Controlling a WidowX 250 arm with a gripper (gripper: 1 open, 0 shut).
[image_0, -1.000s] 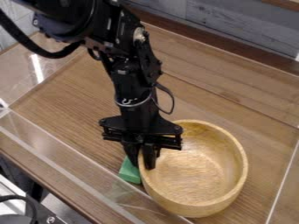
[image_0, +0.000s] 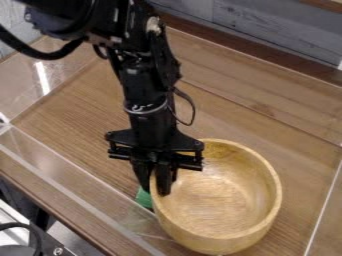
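Note:
My black gripper (image_0: 160, 170) reaches down from the top of the view to the left rim of a pale wooden bowl (image_0: 234, 200), shut on that rim. A green object (image_0: 143, 198) lies at the bowl's left side, just below the fingers and partly hidden by them and the bowl.
The wooden table (image_0: 67, 115) has free room to the left and behind the bowl. A white-grey plank wall (image_0: 267, 30) stands at the back. A black cable (image_0: 20, 230) shows at the lower left.
My gripper has shifted slightly to the left, and the bowl has moved a little with it, covering more of the green object.

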